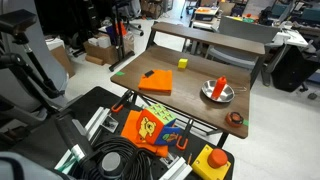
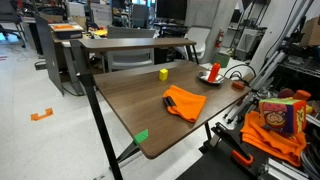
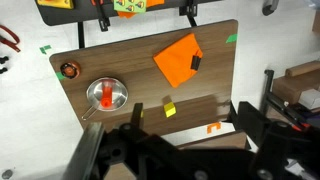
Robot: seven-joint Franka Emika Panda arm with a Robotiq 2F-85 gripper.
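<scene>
On the brown table [image 1: 190, 88] lies an orange cloth [image 1: 156, 81], with a small black object [image 3: 195, 62] on it. A metal bowl [image 1: 217, 92] near one end holds a red object [image 1: 219, 86]. Apart from both, a yellow block [image 3: 170, 109] rests on the bare tabletop. My gripper is open above the table, its dark fingers along the bottom of the wrist view. Nothing shows between them, and all these things lie well below.
A raised brown shelf [image 2: 135, 42] runs along the table's back side. A dark round item [image 3: 70, 70] sits near the bowl at the edge. Off the front edge are a colourful soft cube [image 1: 150, 125], cables and a red button on a yellow box [image 1: 212, 162]. The table's middle is mostly clear.
</scene>
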